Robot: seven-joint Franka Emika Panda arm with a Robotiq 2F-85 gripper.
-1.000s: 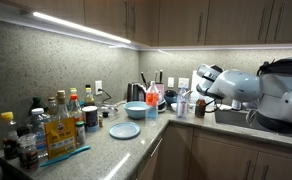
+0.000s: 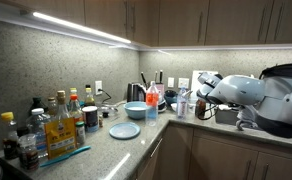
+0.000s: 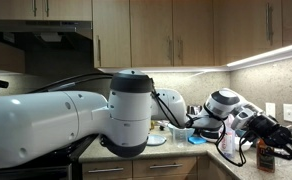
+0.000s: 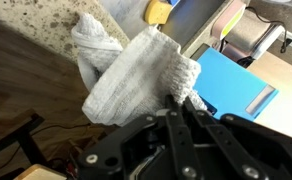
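Note:
A white towel (image 4: 136,75) is bunched at the fingertips of my gripper in the wrist view, and the fingers are shut on it. Its folds hang past the fingers toward a speckled counter edge (image 4: 48,25) and over a dark wood-coloured surface. Cloth hides the fingertips. The far counter is where the arm (image 2: 202,88) appears in the first exterior view, with the towel hanging below it. From the second exterior view, the dark gripper (image 3: 269,130) is at the right, above the counter near a dark bottle (image 3: 266,158).
Beside the towel are a blue flat object (image 4: 233,88) and a yellow item (image 4: 158,12). Several bottles (image 2: 61,130) crowd the left counter. A blue plate (image 2: 124,130), a bowl (image 2: 136,110) and a clear bottle (image 2: 153,103) stand toward the corner. The front-left counter is cluttered.
In the first exterior view, the arm has shifted a little to the right and lower. The counter items there have not visibly moved.

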